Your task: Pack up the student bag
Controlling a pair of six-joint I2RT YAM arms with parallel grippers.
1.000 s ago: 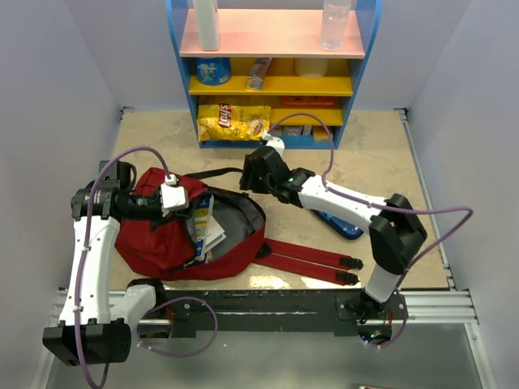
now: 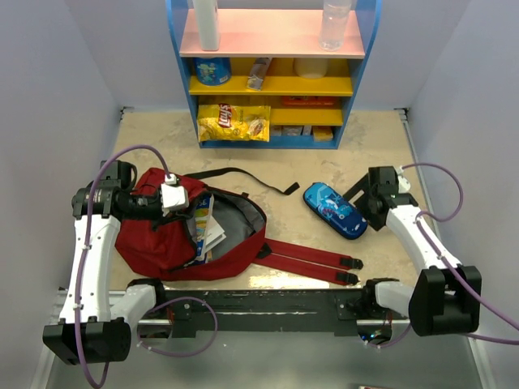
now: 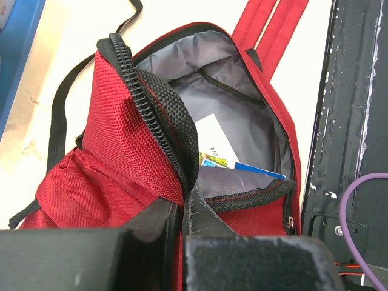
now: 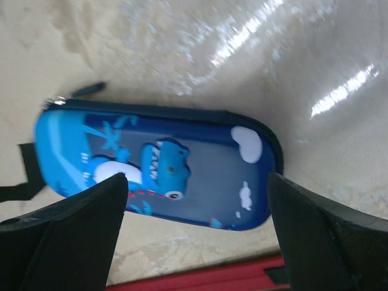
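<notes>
A red backpack [image 2: 150, 243] lies on the left of the table with its mouth unzipped. Its grey lining shows, and books and papers [image 2: 212, 233] sit inside. My left gripper is shut on the bag's red fabric by the zipper edge [image 3: 151, 109], holding that side up. A blue pencil case [image 2: 335, 210] with a dinosaur on it lies flat on the table, right of the bag. In the right wrist view my right gripper is open above the pencil case [image 4: 176, 167], one finger either side of the view, nothing held.
Behind the bag stands a blue shelf unit [image 2: 185, 97] holding a yellow chips bag [image 2: 233, 122], a blue can [image 2: 212, 71] and a clear cup [image 2: 334, 24]. Red straps [image 2: 312, 261] stretch from the bag along the front. Table around the case is mostly free.
My right arm has swung right, from above the bag's opening to the right side of the pencil case, uncovering the case. The left arm and the bag stay put.
</notes>
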